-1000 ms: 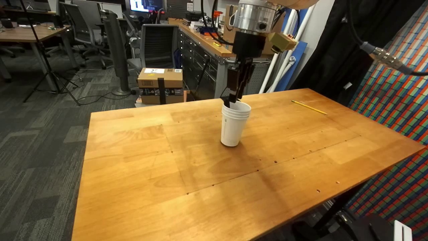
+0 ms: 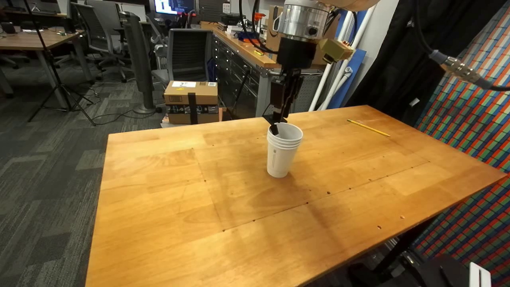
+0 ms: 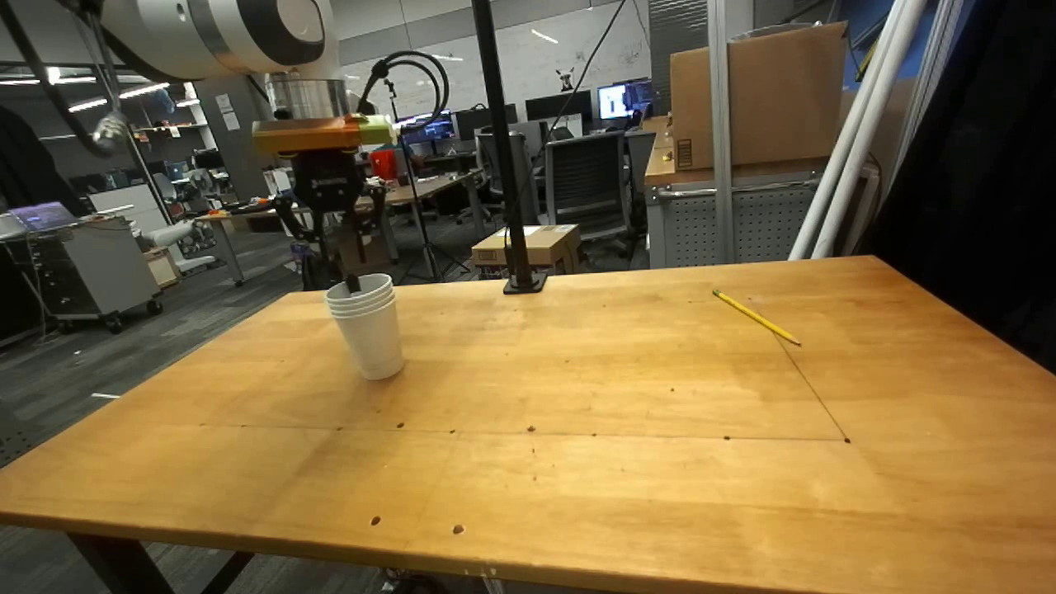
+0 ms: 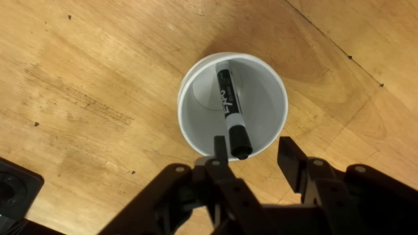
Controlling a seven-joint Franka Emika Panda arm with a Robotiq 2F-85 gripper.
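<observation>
A stack of white cups [image 2: 283, 155] stands upright on the wooden table, also in view as the cup stack [image 3: 371, 335] on the left of the second exterior view. Inside the top cup [image 4: 261, 98] leans a black and white marker [image 4: 231, 103], its capped end resting toward the rim nearest my gripper. My gripper is open above the cup's near rim, pointing down. One finger [image 4: 220, 148] is close beside the marker's cap; the other finger [image 4: 290, 158] is well apart from it. Nothing is held between them.
A yellow pencil [image 2: 368, 127] lies alone toward the far right of the table. A black post [image 3: 525, 282] stands at the table's back edge. Most of the tabletop around the cups is bare.
The cup stack stands slightly closer to the camera and to the right than before. A dark marker end now shows at the rim below the fingers; the arm looks nearly unmoved.
</observation>
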